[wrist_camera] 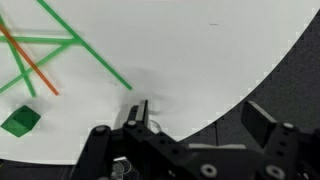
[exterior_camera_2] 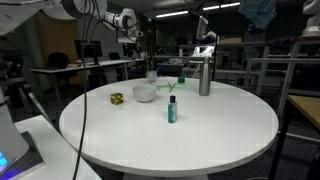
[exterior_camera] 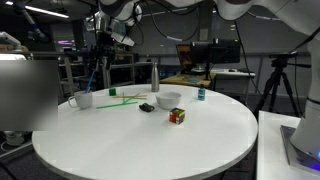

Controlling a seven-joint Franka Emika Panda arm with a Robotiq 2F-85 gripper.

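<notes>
In the wrist view my gripper stands open above the table's edge, its fingers wide apart and nothing held between them. Partly hidden behind its left finger is a pale object, seemingly the mug. The white mug (exterior_camera: pixel 82 100) is at the left side of the table in exterior view 1, a blue stick-like thing (exterior_camera: pixel 92 77) rising above it. Several green sticks (wrist_camera: pixel 88 55) and an orange stick (wrist_camera: pixel 33 66) lie crossed near a green cube (wrist_camera: pixel 20 121).
On the round white table (exterior_camera: pixel 130 145) are a white bowl (exterior_camera_2: pixel 143 93), a colourful puzzle cube (exterior_camera: pixel 177 116), a dark small object (exterior_camera: pixel 147 108), a blue bottle (exterior_camera_2: pixel 172 111) and a tall metal flask (exterior_camera_2: pixel 205 79). The table's front area is clear.
</notes>
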